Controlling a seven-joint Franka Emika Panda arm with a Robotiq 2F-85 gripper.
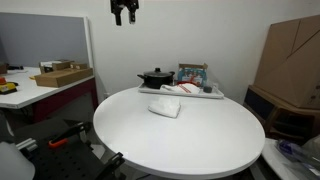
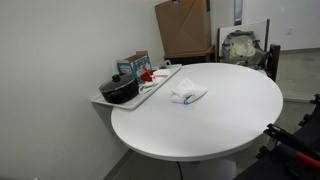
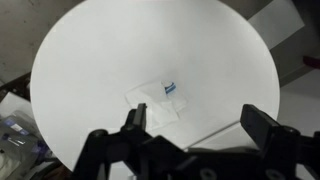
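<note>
On the round white table lies a folded white cloth. In exterior view 2 the cloth sits toward the middle of the tabletop, and from the wrist view a small blue mark shows on the cloth. High above the table's left side, at the top of exterior view 1, hangs my gripper. Its fingers stand wide apart and hold nothing. Seen from the wrist, the gripper is open well above the table, the cloth showing below and between the dark fingers, nearer the left one.
A white tray at the wall side carries a black lidded pot, a red-and-white cloth and a colourful box. Cardboard boxes rest on a side table at left. Most of the round table is bare.
</note>
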